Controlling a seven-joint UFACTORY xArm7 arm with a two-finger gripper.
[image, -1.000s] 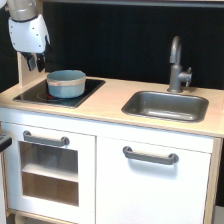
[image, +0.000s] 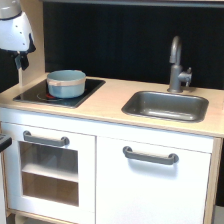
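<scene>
A light blue pot (image: 67, 88) stands upright on the black cooktop (image: 42, 93) at the back left of the toy kitchen counter. My gripper (image: 22, 63), small and dark at the end of the white arm, hangs at the upper left edge. It is apart from the pot, to its left and a little higher. Its fingers are too small and dark to show whether they are open or shut.
To the right, a metal sink (image: 166, 105) with a tall grey faucet (image: 177, 68) is set into the wooden counter (image: 112, 97). Below are a white cabinet door (image: 150, 185) and an oven front with a window (image: 50, 175). Between cooktop and sink the counter is clear.
The arm and gripper have shifted left, away from the pot. The pot and sink look the same as before, and so does the cooktop.
</scene>
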